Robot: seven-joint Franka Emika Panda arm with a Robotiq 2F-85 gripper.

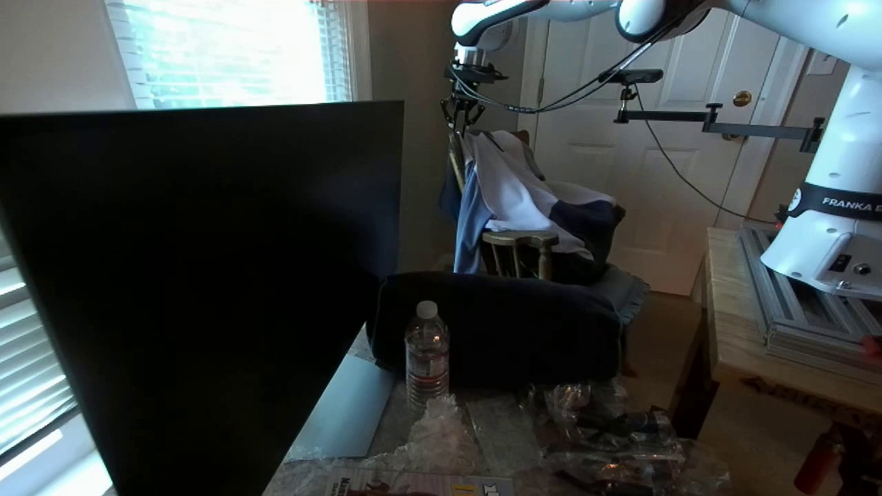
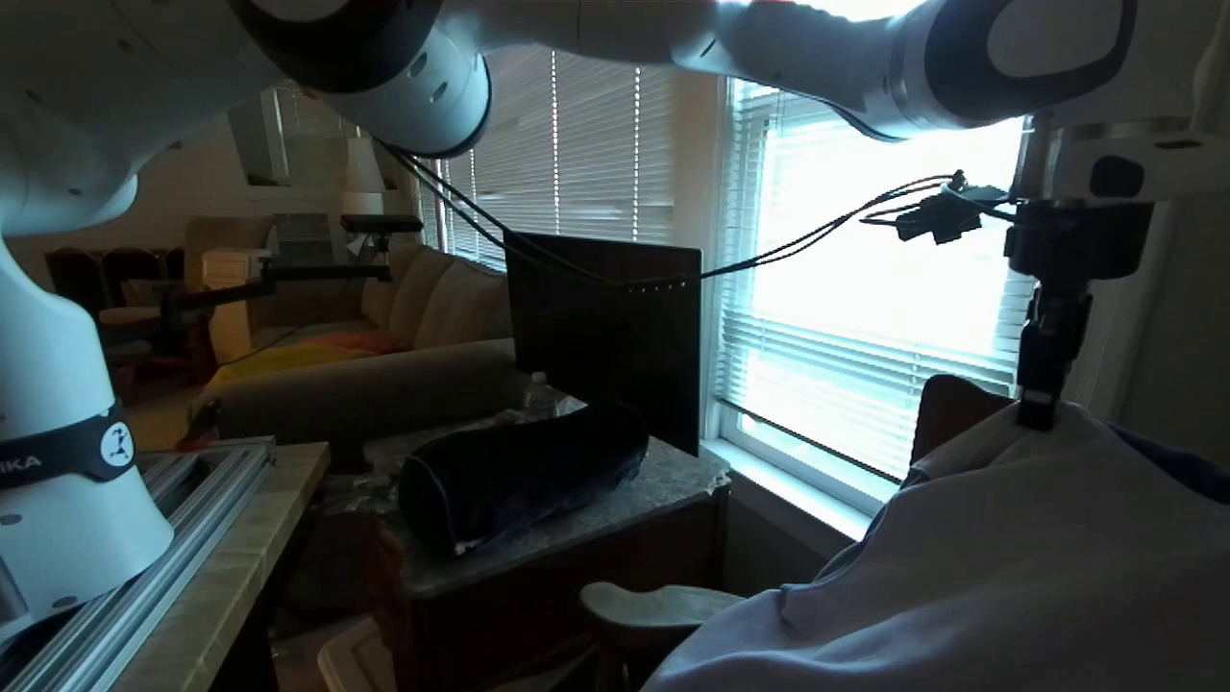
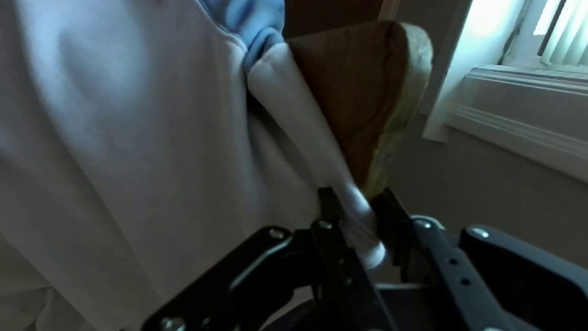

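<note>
A white cloth garment with blue parts (image 1: 519,183) is draped over a wooden chair (image 3: 353,88). At the chair back's top corner, my gripper points down with its fingers (image 3: 329,207) part open on either side of a narrow white fold. The left finger lies close against the fold; a firm hold on it does not show. In exterior view 2 the fingertips (image 2: 1038,413) reach the garment's top edge (image 2: 1078,429). Much of the chair back is hidden under the cloth.
A window (image 2: 876,265) and its sill stand close to the chair. A black monitor (image 1: 207,281), a dark rolled bundle (image 1: 504,326) and a water bottle (image 1: 427,355) occupy the nearby table. Cables (image 1: 570,98) hang along the arm.
</note>
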